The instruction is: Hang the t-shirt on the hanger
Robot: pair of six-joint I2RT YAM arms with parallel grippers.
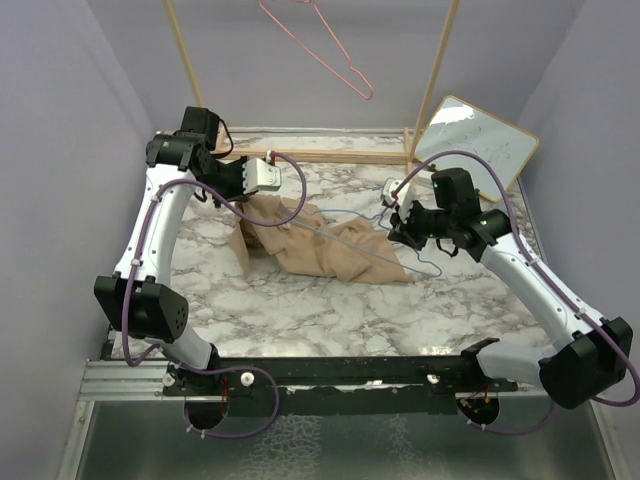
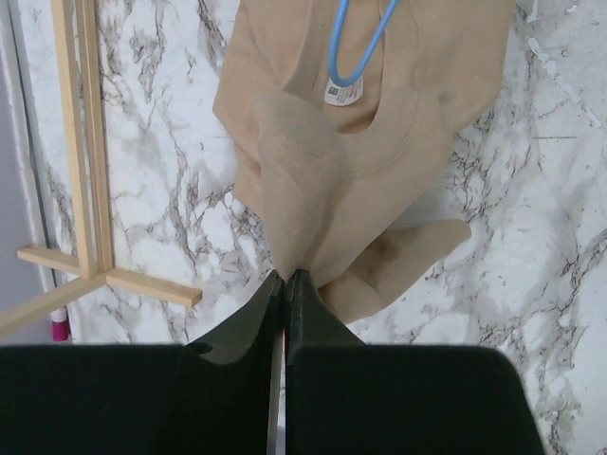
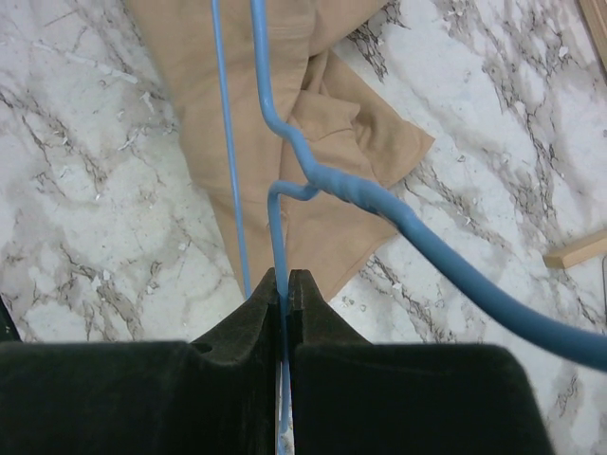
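Note:
The tan t-shirt [image 1: 330, 255] lies crumpled across the marble table, its left end lifted by my left gripper [image 1: 240, 197], which is shut on the fabric. In the left wrist view the pinched cloth [image 2: 303, 190] rises to the fingertips, and a label shows beside a blue hanger. My right gripper [image 1: 400, 235] is shut on the blue hanger [image 3: 360, 190], seen crossing between its fingertips in the right wrist view; the hanger reaches over the shirt toward its left part.
A wooden rack stands along the back, its base beam [image 1: 320, 155] on the table, with a pink hanger [image 1: 330, 50] hung above. A white board [image 1: 480, 140] leans at the back right. The front of the table is clear marble.

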